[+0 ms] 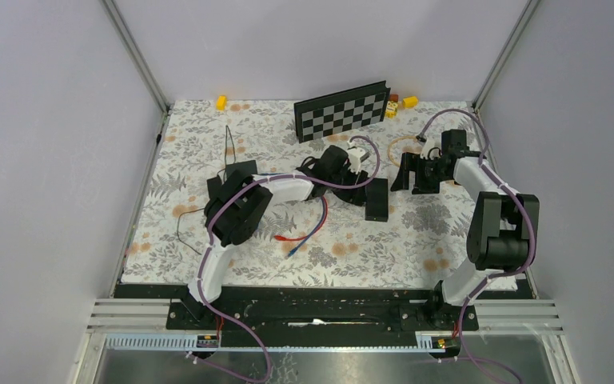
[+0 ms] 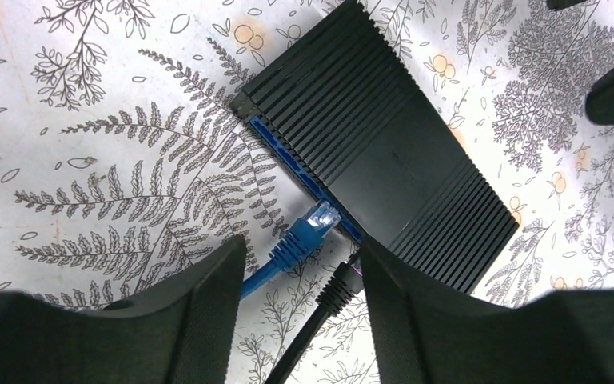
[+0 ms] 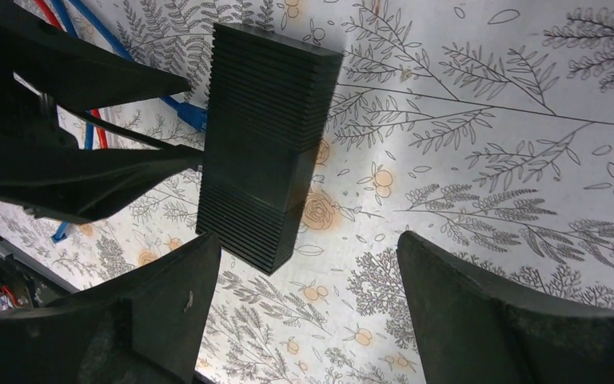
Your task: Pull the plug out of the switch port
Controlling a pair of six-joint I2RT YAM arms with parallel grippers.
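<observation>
The black ribbed switch lies flat just right of my left gripper. In the left wrist view, a blue cable's clear-tipped plug lies at the switch's blue port strip. Beside it, a black cable's plug sits against the switch's edge between my left fingers, which stand part open; whether they touch it is unclear. My right gripper hangs open to the right of the switch, nothing between its fingers, with the switch below it in the right wrist view.
A checkerboard case and small yellow blocks stand at the back. Red and blue cables lie left of the switch. More dark items lie on the left. The front right of the mat is clear.
</observation>
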